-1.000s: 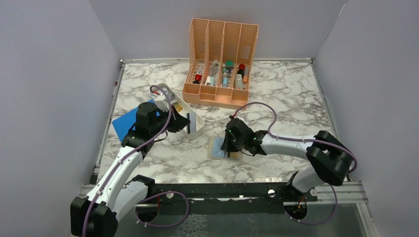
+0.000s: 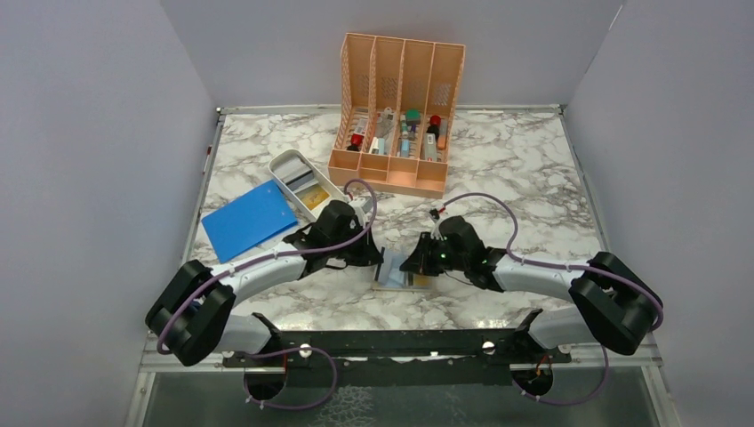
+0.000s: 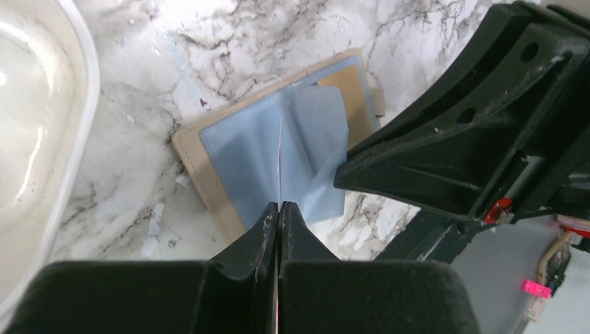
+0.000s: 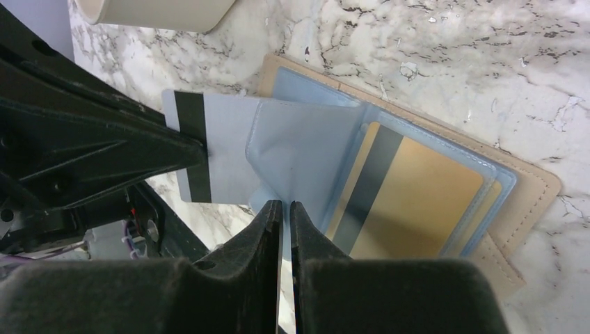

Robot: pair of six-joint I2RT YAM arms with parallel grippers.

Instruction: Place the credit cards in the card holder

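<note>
A silver-white card [image 4: 229, 149] with a dark stripe is held by its end in my left gripper, which is shut on it. In the left wrist view that card is edge-on, a thin line. The card lies over the mouth of the light-blue clear pocket [image 4: 306, 149] of the beige card holder [image 4: 539, 184]; how far it is inside cannot be told. A gold card [image 4: 421, 191] sits in the holder's other pocket. My right gripper is slightly open at the raised pocket flap, with a narrow gap between its fingertips.
A white tray [image 2: 342, 189] with cards stands behind the left arm, and a blue board [image 2: 249, 222] lies at the left. An orange divided organizer [image 2: 389, 182] stands at the back. The table's right side is clear.
My left gripper has carried the silver-white card rightward from beside the white tray to the holder. The right gripper has shifted slightly right, staying at the holder.
</note>
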